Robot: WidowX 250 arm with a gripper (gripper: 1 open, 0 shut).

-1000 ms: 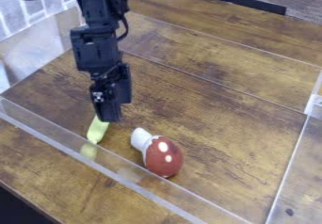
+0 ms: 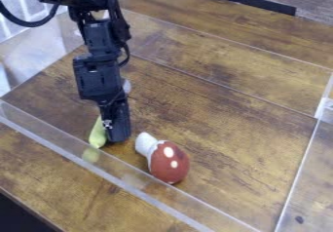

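The black gripper (image 2: pixel 112 129) is down low on the wooden table, just beside a pale yellow-green elongated object (image 2: pixel 97 134); its fingers look shut, and whether they touch the object is unclear. A red and white spotted toy mushroom (image 2: pixel 166 163) lies on its side to the right of the gripper, its white stem pointing up-left.
The wooden table (image 2: pixel 235 80) is clear across the middle, right and back. A transparent barrier (image 2: pixel 156 194) runs along the front and another stands at the right edge.
The arm has come down toward the table, bringing the gripper beside the yellow-green object. The mushroom has not visibly moved.
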